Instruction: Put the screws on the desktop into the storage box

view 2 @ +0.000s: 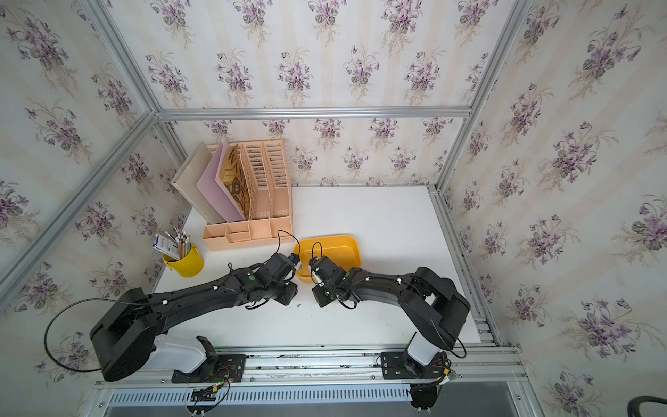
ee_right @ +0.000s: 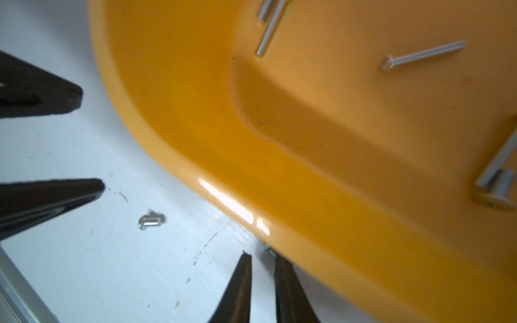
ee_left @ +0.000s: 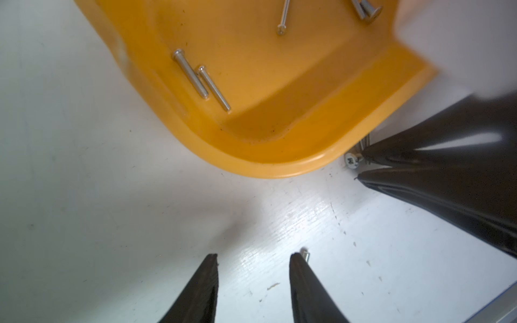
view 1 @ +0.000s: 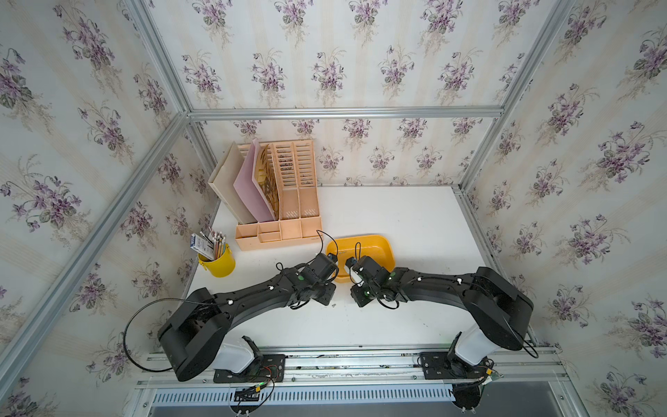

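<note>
Several silver screws point(ee_left: 188, 72) lie inside the yellow box point(view 1: 371, 243). In the left wrist view, a screw point(ee_left: 351, 160) lies on the desktop against the box's near wall, at my right gripper's fingertips point(ee_left: 362, 165). In the right wrist view, that screw is mostly hidden under the rim, beside my part-open right gripper. My left gripper stands open and empty near a small screw, which also shows in the right wrist view point(ee_right: 150, 220).
A peach desk organizer point(view 1: 298, 226) with boards stands behind the box at the left. A yellow pencil bucket point(view 1: 216, 264) is at the far left. The desktop is free at the back right and front.
</note>
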